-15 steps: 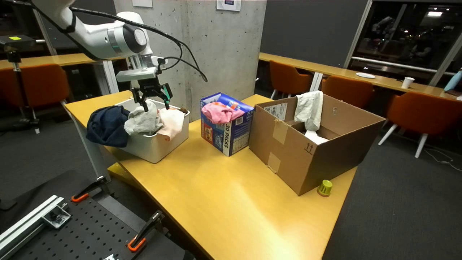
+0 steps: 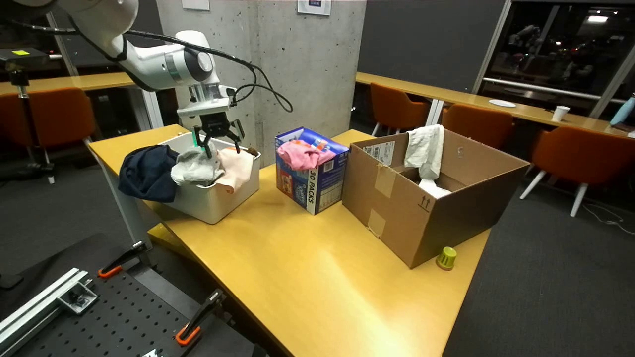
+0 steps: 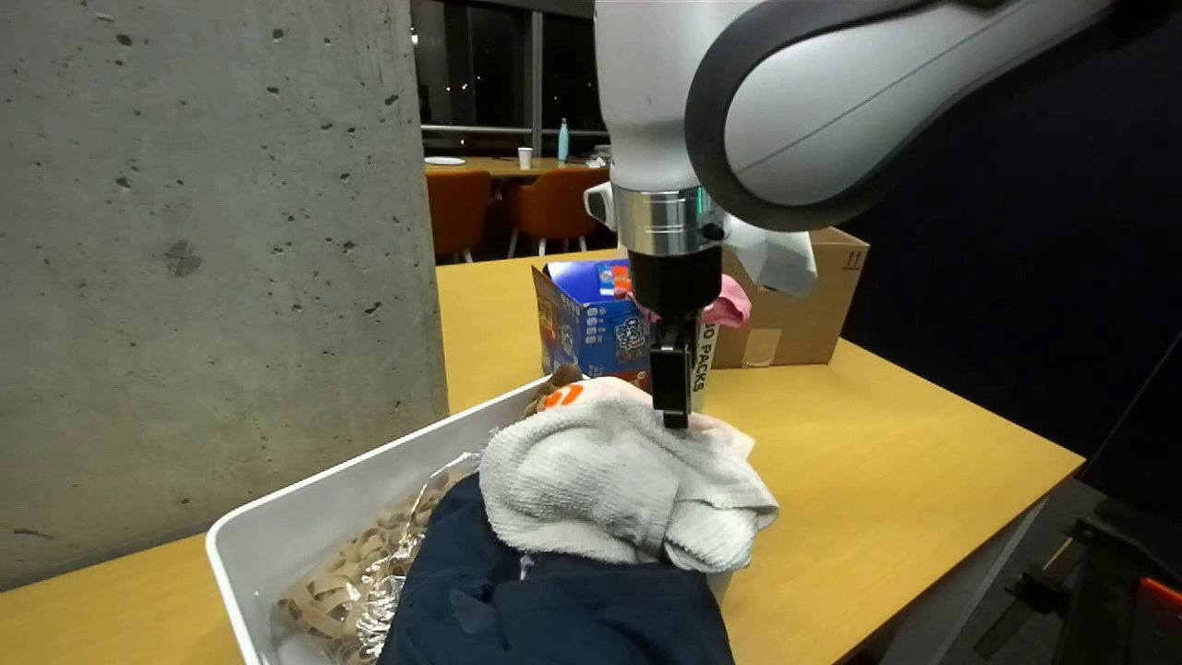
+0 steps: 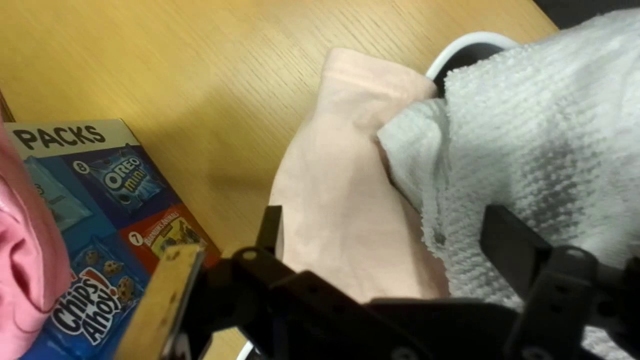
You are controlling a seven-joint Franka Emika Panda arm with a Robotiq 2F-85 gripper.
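My gripper (image 2: 223,153) stands open above the white bin (image 2: 229,199), its fingers spread and pointing down. In the wrist view one fingertip (image 4: 271,231) is over the edge of the peach cloth (image 4: 345,180), while the other is over the grey-white towel (image 4: 552,150). Nothing is seen clamped between them; whether a tip touches cloth I cannot tell. The towel and the peach cloth drape over the bin's rim, and a navy cloth (image 3: 554,610) hangs at its near side. Brown paper shreds (image 3: 349,582) show inside the bin.
A blue snack box (image 2: 312,172) with a pink cloth (image 2: 303,154) on top stands right of the bin. Beside it, a large open cardboard box (image 2: 393,208) has a white cloth (image 2: 425,148) over its wall. A green cup (image 2: 446,258) sits near it. The table's front is clear.
My gripper has shifted a little to the right and turned over the bin, still open. The cloths and boxes look unmoved.
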